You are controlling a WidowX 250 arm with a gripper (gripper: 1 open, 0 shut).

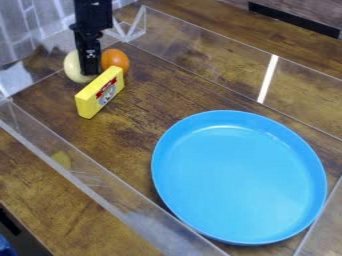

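Note:
My dark gripper (88,52) reaches down from the top left, shut on a pale, cream-coloured round object (76,70). Just right of it is an orange round object (116,60). A yellow box (99,95) with a small printed label lies diagonally in front of both. The fingertips are small and partly hard to make out against the objects.
A large blue plate (238,175) fills the lower right of the wooden table. Clear strips run along the left and bottom of the work area. The middle and upper right of the table are clear.

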